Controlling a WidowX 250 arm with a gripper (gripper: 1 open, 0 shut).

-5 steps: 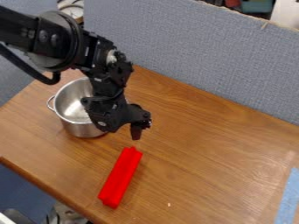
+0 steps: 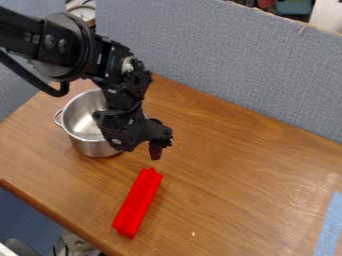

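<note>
My black gripper (image 2: 140, 145) hangs over the right side of a steel pot (image 2: 80, 120) on the wooden table (image 2: 241, 150), partly hiding it. The fingertips point down near the pot's right edge; whether anything small is between them is too dark to tell clearly. A long red block (image 2: 138, 202) lies on the table below the gripper, toward the front.
Padded grey walls (image 2: 227, 55) border the table at the back and left. The table's right and middle are clear. A light blue strip (image 2: 327, 225) is at the right front edge.
</note>
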